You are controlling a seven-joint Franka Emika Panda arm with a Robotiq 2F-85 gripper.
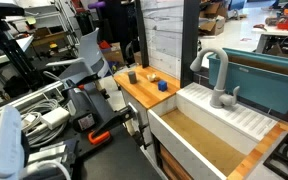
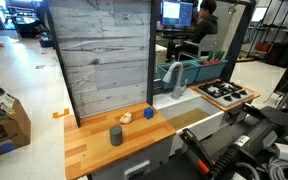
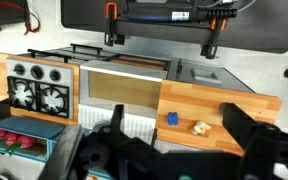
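In the wrist view my gripper is open, its dark fingers far apart at the bottom, high above a toy kitchen counter. Nothing is held between them. On the wooden counter top [image 1: 147, 94] sit a small blue block [image 2: 148, 113], a pale yellowish item [image 2: 133, 117] and a grey cup [image 2: 116, 135]. The blue block [image 3: 172, 118] and the pale item [image 3: 201, 127] also show below me in the wrist view, where the cup cannot be made out. Exterior view 1 does not show the fingers clearly.
A sink [image 1: 199, 140] with a wood-coloured floor and a curved grey faucet [image 1: 220, 72] adjoins the counter. Beyond are a teal trough [image 1: 259, 80] and a stove [image 2: 227, 92]. A tall plank wall [image 2: 106, 70] rises behind the counter. Cables [image 1: 44, 120] lie near the arm.
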